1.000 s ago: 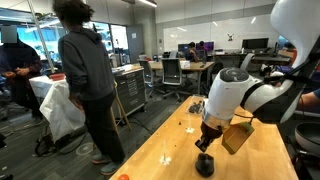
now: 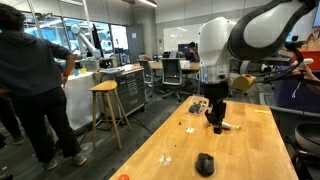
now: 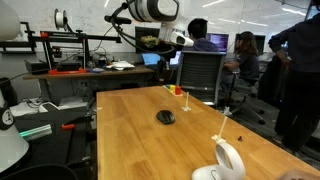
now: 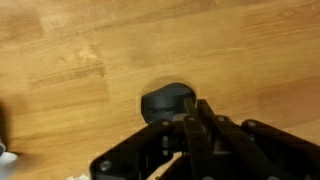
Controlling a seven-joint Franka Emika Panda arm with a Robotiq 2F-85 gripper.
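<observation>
A small dark, rounded object like a computer mouse (image 2: 205, 164) lies on the wooden table; it also shows in the second exterior view (image 3: 165, 117). In the wrist view, the dark object (image 4: 165, 102) is just beyond the fingertips, partly covered by them. My gripper (image 2: 215, 122) hangs above the table, clear of the object, and points down. Its black fingers (image 4: 203, 108) look close together in the wrist view, but how far apart they stand is hard to make out. Nothing shows held between them.
A white curved item (image 3: 222, 165) stands at the table's near right in the second exterior view. Small colored blocks (image 3: 174, 89) sit at its far end. Around the dark object the wood is bare. People stand beyond the table.
My gripper has risen from close over the dark object to well above the table. The dark object stays in place. A person at the left has moved farther left.
</observation>
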